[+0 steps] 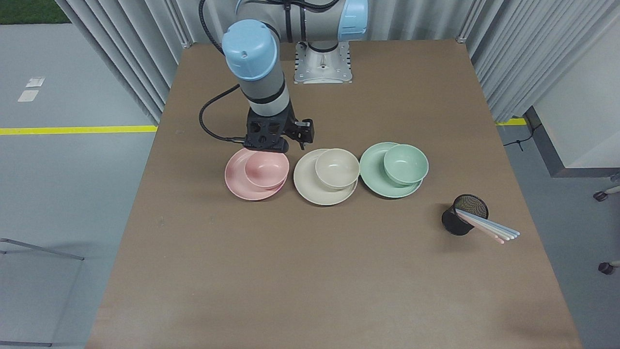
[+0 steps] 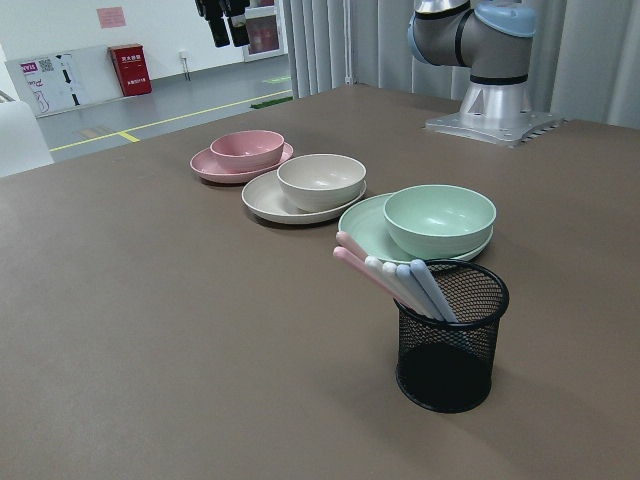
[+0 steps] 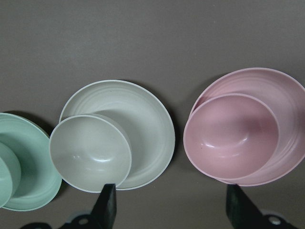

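Observation:
My gripper point(image 1: 291, 136) hangs high above the dishes, near the pink bowl point(image 1: 267, 168) on its pink plate point(image 1: 237, 177). In the wrist view its two fingers point(image 3: 104, 210) stand wide apart with nothing between them. A cream bowl point(image 1: 337, 168) rests on a cream plate point(image 1: 308, 189), and a mint bowl point(image 1: 406, 164) on a mint plate point(image 1: 375, 177). At the right, a black mesh cup point(image 2: 445, 370) holds several pink, white and blue sticks point(image 1: 488, 226), leaning out over its rim.
The brown table point(image 1: 319, 279) is clear in front of the dishes and behind them, up to the arm's mounting base point(image 2: 495, 122). The dishes stand in a row close together.

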